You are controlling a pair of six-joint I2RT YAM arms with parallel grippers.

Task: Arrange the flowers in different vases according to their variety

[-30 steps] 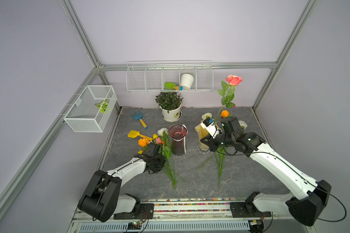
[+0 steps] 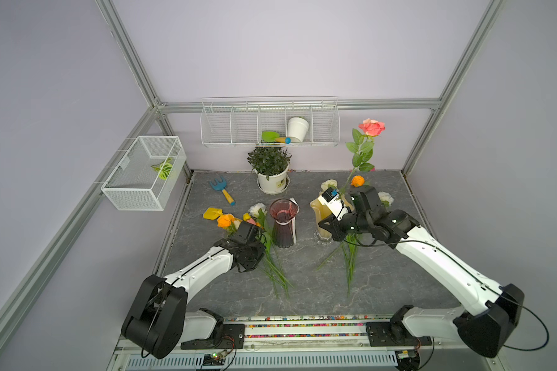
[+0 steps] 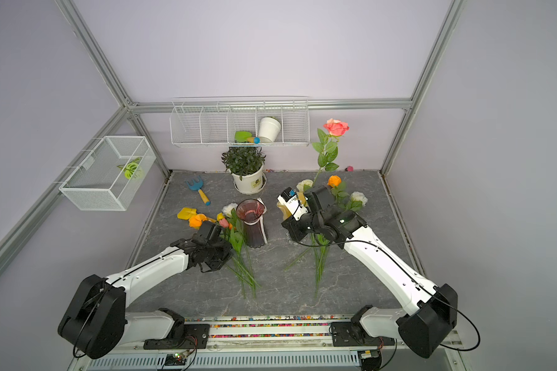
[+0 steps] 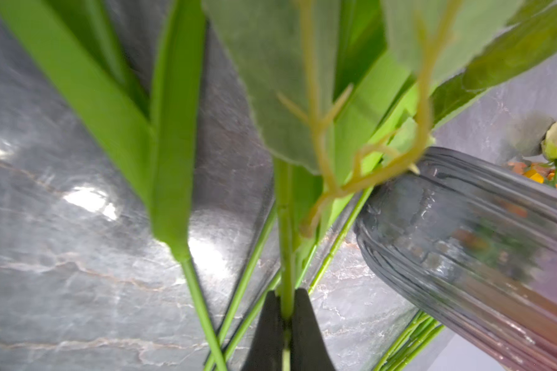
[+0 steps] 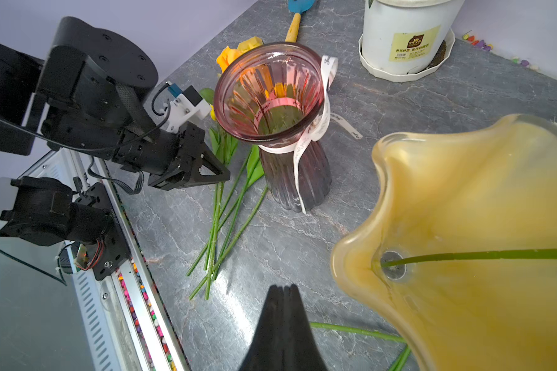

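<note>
Orange, yellow, pink and white flowers (image 2: 224, 220) lie with long stems on the left side of the counter, beside a ribboned purple glass vase (image 2: 283, 232). My left gripper is low among these stems; its fingertips are close about a green stem, and whether they grip it I cannot tell. My right gripper is shut, with nothing showing between its fingers, beside a cream fluted vase (image 5: 476, 185). A tall pink rose (image 2: 372, 127) stands at that vase; orange and white blooms (image 2: 357, 181) show behind my right arm.
A potted plant (image 2: 269, 160) stands at the back, with a blue fork (image 2: 219, 185) and yellow shovel (image 2: 211, 213) to its left. Wire baskets (image 2: 114, 195) hang on the walls. The front middle of the counter holds loose stems.
My left gripper has shifted slightly up the counter, and the flower heads beside it have moved a little. My right arm has barely moved.
</note>
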